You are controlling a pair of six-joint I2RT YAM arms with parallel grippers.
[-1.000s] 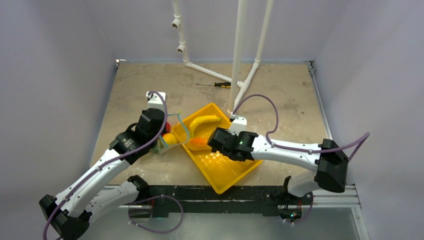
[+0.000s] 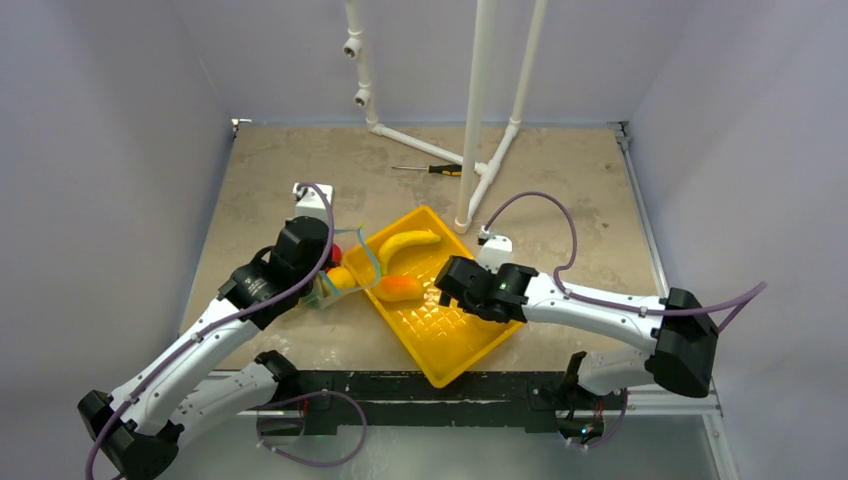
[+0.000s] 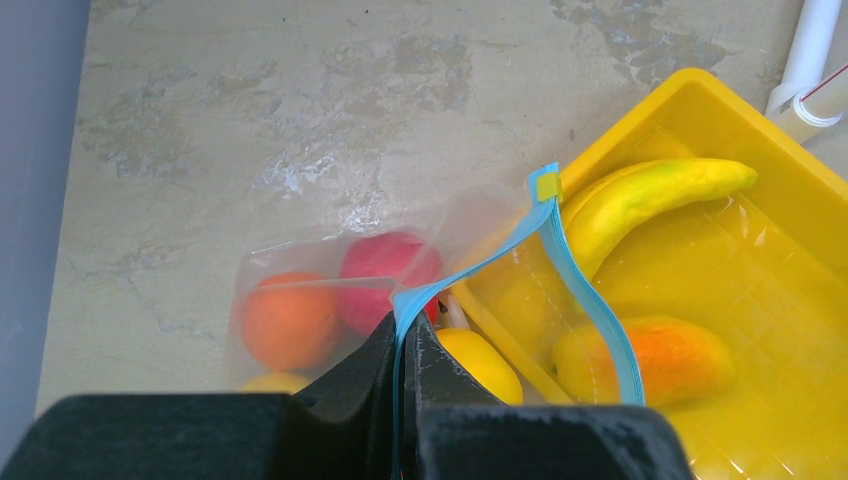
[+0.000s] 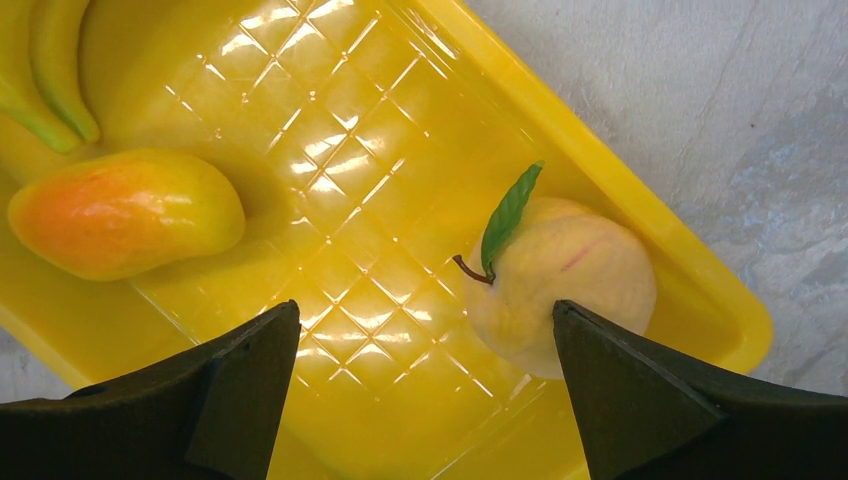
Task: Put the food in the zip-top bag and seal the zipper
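Note:
Pinched in my shut left gripper is the blue-edged rim of the clear zip top bag (image 3: 480, 225), its mouth spread toward the tray. Inside the bag are an orange fruit (image 3: 290, 322), a dark pink fruit (image 3: 390, 268) and a yellow fruit (image 3: 482, 362); another yellow one is partly hidden. Over the yellow tray (image 2: 432, 372), my right gripper is open and empty. A pale peach with a green leaf (image 4: 585, 265) lies in the tray's corner, partly behind the right finger. The bananas (image 2: 408, 240) and a mango (image 2: 398, 288) lie at the tray's bag end.
White pipes (image 2: 478, 110) stand behind the tray, one foot close to its far corner. A screwdriver (image 2: 442, 169) lies near the back. The table left of the bag and right of the tray is bare.
Compared with a second ago, my right gripper sits farther right over the tray, away from the mango. The left arm and bag look still.

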